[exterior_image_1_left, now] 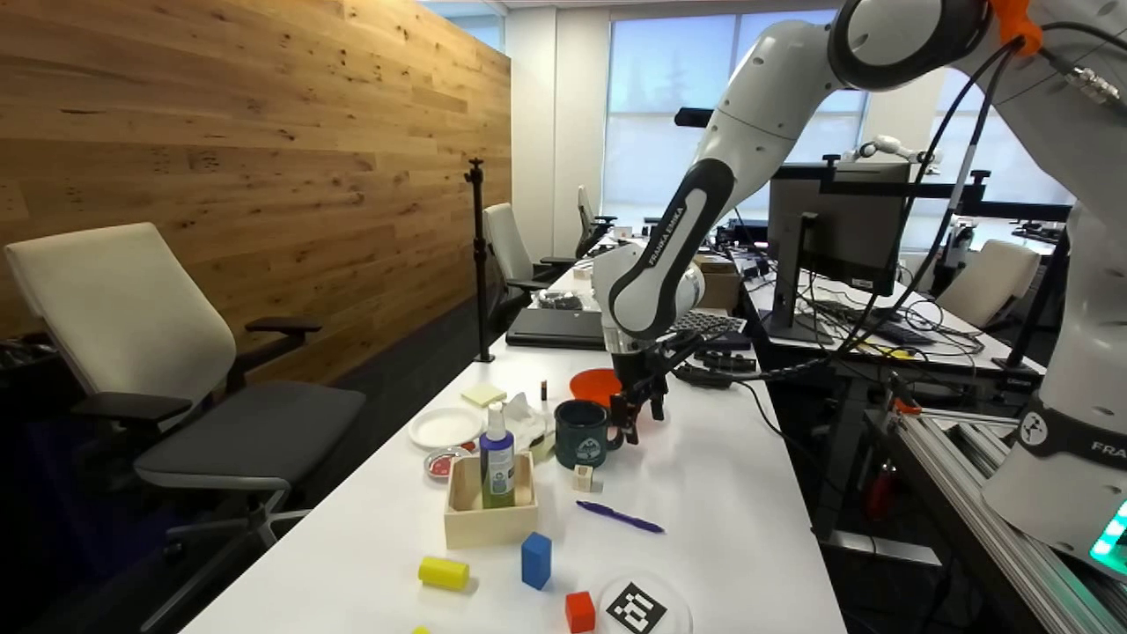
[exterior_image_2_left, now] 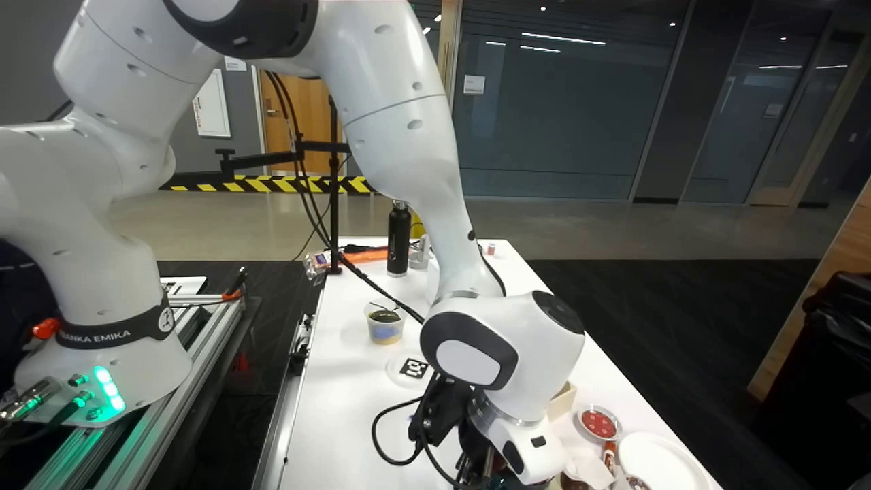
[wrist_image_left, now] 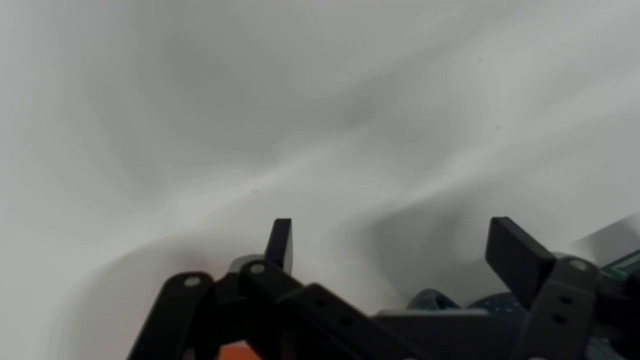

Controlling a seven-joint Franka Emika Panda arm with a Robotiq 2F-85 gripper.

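A dark green mug (exterior_image_1_left: 581, 434) stands upright on the white table, its handle toward my gripper (exterior_image_1_left: 645, 410). The gripper is low, at the handle side of the mug, in front of an orange bowl (exterior_image_1_left: 594, 387). In the wrist view my gripper is open, its fingers (wrist_image_left: 520, 261) wide apart, with bare table between the tips. Part of the speckled dark mug (wrist_image_left: 433, 299) shows at the bottom of that view, partly behind the gripper. A bit of the orange bowl (wrist_image_left: 238, 353) peeks out at the lower edge. Whether a finger touches the handle I cannot tell.
Left of the mug are a spray bottle (exterior_image_1_left: 497, 465) in a wooden box (exterior_image_1_left: 491, 527), a white plate (exterior_image_1_left: 445, 428) and crumpled tissue. Nearer lie a purple pen (exterior_image_1_left: 620, 517), a blue block (exterior_image_1_left: 535, 561), a yellow cylinder (exterior_image_1_left: 444, 572) and a red cube (exterior_image_1_left: 580, 612). Right of the pen the table is clear.
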